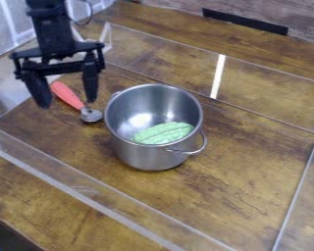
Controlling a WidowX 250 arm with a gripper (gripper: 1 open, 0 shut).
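Observation:
The black gripper (64, 88) hangs at the upper left, its fingers spread open above the table, blurred, with nothing visible between them. Just below and right of it lies a red-handled utensil (67, 94) with a metal head, left of a steel pot (149, 157). A green elongated object (163, 132) lies inside the pot.
The wooden table (251, 167) has clear room to the right and in front of the pot. Clear panels or edges run along the left and right sides, and a white tape strip (218, 76) is at the back.

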